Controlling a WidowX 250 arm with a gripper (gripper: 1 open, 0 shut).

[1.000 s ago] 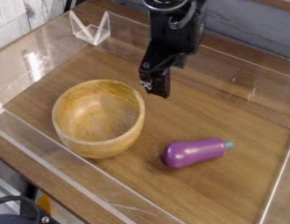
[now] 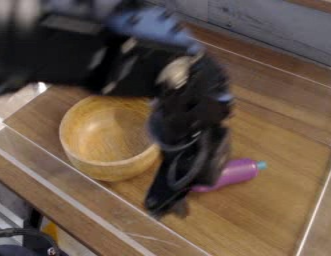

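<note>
A blurred dark gripper (image 2: 181, 190) hangs low over the table between a wooden bowl (image 2: 94, 140) and a purple eggplant toy (image 2: 239, 172). It partly hides both, with its lower end just left of the eggplant. The blur hides whether anything is between its fingers.
The wooden table (image 2: 275, 220) has free room to the right of the eggplant and in front of it. A pale wall runs along the back. The arm hides much of the upper left of the view.
The arm has swept down toward the viewer, from above the back of the table to between the bowl and the eggplant, now covering part of both.
</note>
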